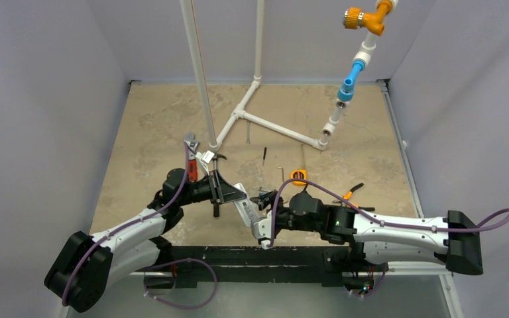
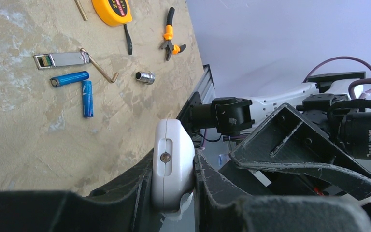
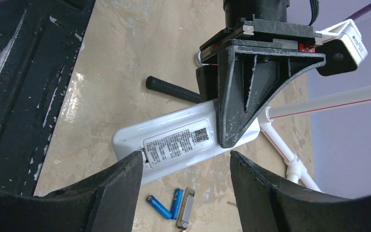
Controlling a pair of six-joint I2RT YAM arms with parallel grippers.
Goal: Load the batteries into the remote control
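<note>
A white remote control (image 3: 200,116) is held in the air by my left gripper, which is shut on it across its width. Its label side faces the right wrist camera; whether the battery compartment is uncovered, I cannot tell. My right gripper stands part open close to the remote's near end, its fingers (image 3: 118,188) apart. No object shows gripped between them; the remote's end appears behind the left finger. On the table below lie two blue batteries, one battery (image 2: 70,79) lengthwise and the other battery (image 2: 87,99) at an angle to it.
Beside the batteries are a metal module (image 2: 63,59), a hex key (image 2: 99,66) and a socket (image 2: 145,77). A yellow tape measure (image 1: 298,176) and orange pliers (image 1: 352,191) lie farther off. White pipes (image 1: 278,128) stand at the back. A hammer handle (image 3: 171,89) lies under my left gripper.
</note>
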